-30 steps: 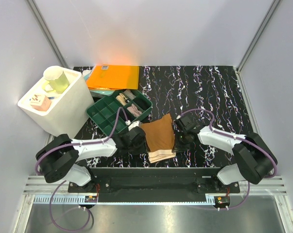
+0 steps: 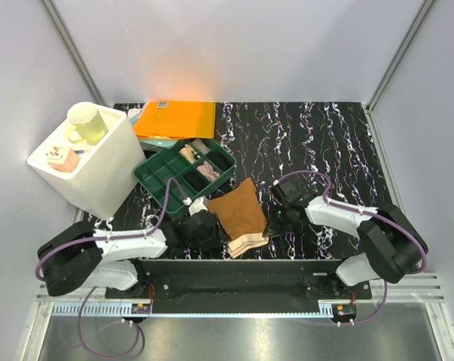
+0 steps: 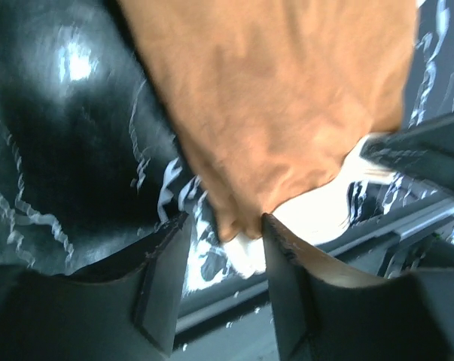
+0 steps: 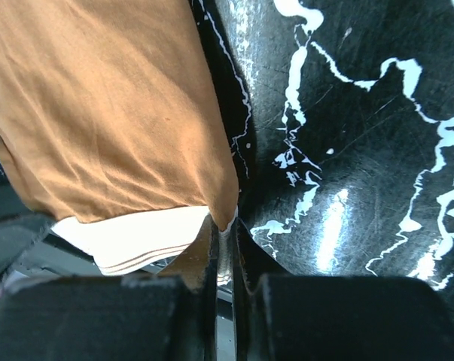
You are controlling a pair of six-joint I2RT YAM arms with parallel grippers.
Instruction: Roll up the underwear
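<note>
The brown underwear (image 2: 239,208) lies spread at a slant on the dark marbled table, its pale waistband (image 2: 248,243) toward the front edge. My right gripper is shut on the right end of the waistband, pinching a fold of brown and white cloth. At the waistband's left corner, the fingers of my left gripper stand apart. Bunched cloth shows in the gap between them, and I cannot tell whether either finger touches it. In the top view the arms hide both sets of fingertips.
A green divided tray (image 2: 153,171) with rolled items sits just behind the left gripper. Left of it is a white bin (image 2: 117,169) holding a mug. Orange folders (image 2: 178,119) lie at the back. Table to the right and behind the cloth is bare.
My left gripper has moved left and toward the front edge. The underwear has turned, its far end swinging left and its waistband now slanted. The right gripper has stayed almost in place.
</note>
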